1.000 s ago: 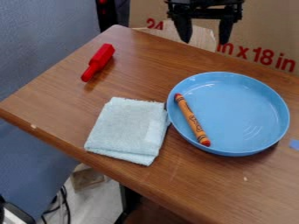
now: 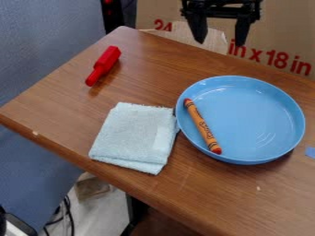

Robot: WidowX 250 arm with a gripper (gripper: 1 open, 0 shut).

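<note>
My black gripper [image 2: 219, 29] hangs at the top of the camera view, above the back edge of the table, open with its two fingers spread and nothing visible between them. An orange crayon [image 2: 201, 126] lies on the left part of a blue plate [image 2: 260, 123]. A folded light-blue cloth [image 2: 132, 137] lies left of the plate, and a red cylindrical object [image 2: 103, 65] lies at the back left of the table.
The wooden table [image 2: 171, 72] has bare surface behind the plate and along the front. A cardboard sheet [image 2: 278, 37] stands behind it. A small blue piece [image 2: 309, 151] sits right of the plate. Cables hang below the left edge.
My gripper has shifted slightly over the last second, staying at the top of the view. The objects on the table have not moved.
</note>
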